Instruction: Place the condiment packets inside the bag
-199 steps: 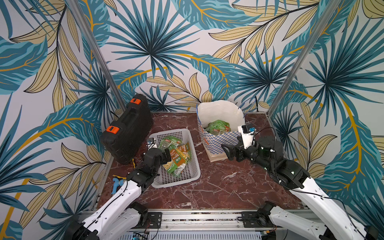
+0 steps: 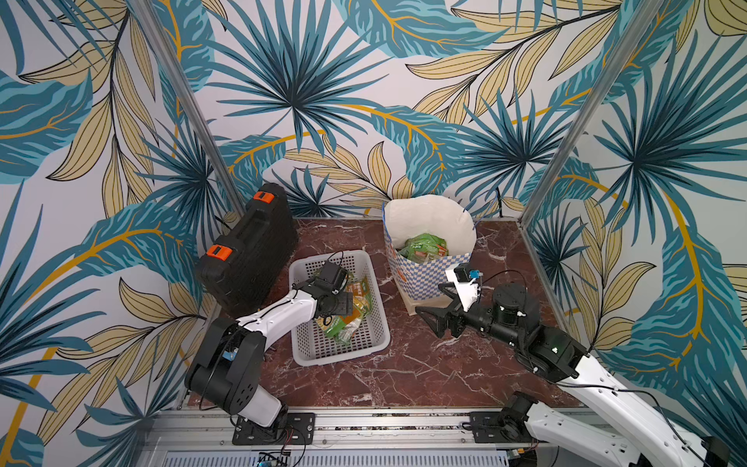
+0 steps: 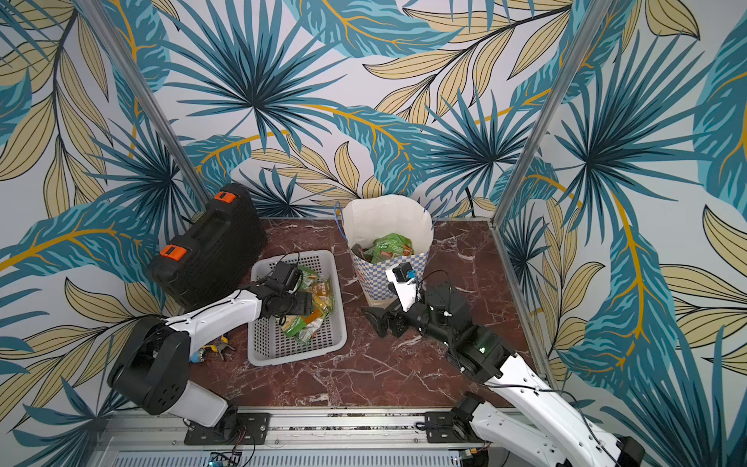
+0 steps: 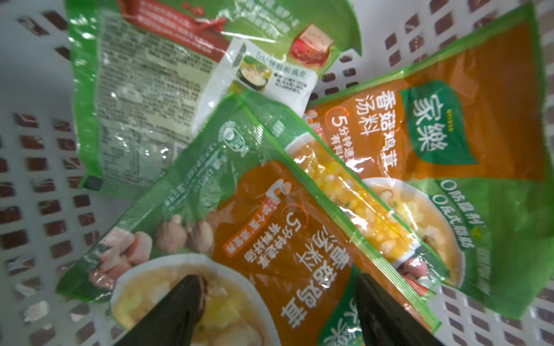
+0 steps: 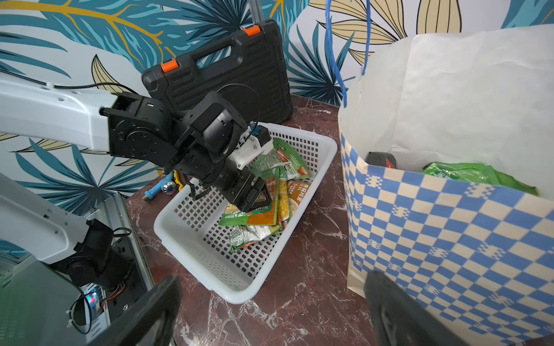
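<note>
Several green-and-orange packets (image 4: 259, 230) lie overlapping in the white perforated basket (image 2: 340, 354). My left gripper is over them, pointing down, its fingers apart on either side of the front mushroom-chicken packet; whether they touch it I cannot tell. The paper bag (image 5: 444, 242), with a blue checked outside, stands right of the basket and holds green packets (image 3: 393, 247) and something dark. My right gripper is open in front of the bag, low over the table, with nothing between its fingers.
A black case (image 2: 245, 249) with orange latches stands behind and left of the basket. Small blue and yellow tools (image 5: 162, 187) lie on the table left of the basket. The marble table (image 2: 428, 366) is clear at the front right.
My left arm has swung further over the basket, the gripper now above the packets. My right gripper has moved down and left, away from the bag's top.
</note>
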